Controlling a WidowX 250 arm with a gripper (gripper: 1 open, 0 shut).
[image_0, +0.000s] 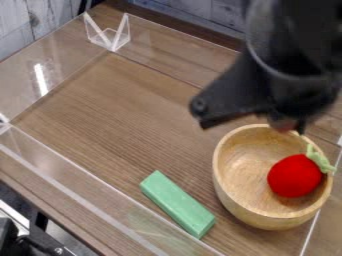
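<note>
A large dark, blurred robot gripper housing fills the upper right of the camera view, over the back of a wooden bowl (242, 179). A red round object (294, 176) with a pale green stem-like piece (317, 155) lies in the bowl's right side. The gripper's fingertips are hidden or too indistinct to tell their state.
A green block (177, 204) lies on the wooden tray left of the bowl. Clear plastic brackets stand at the tray's back left and left edge. The middle and left of the tray (107, 110) are bare.
</note>
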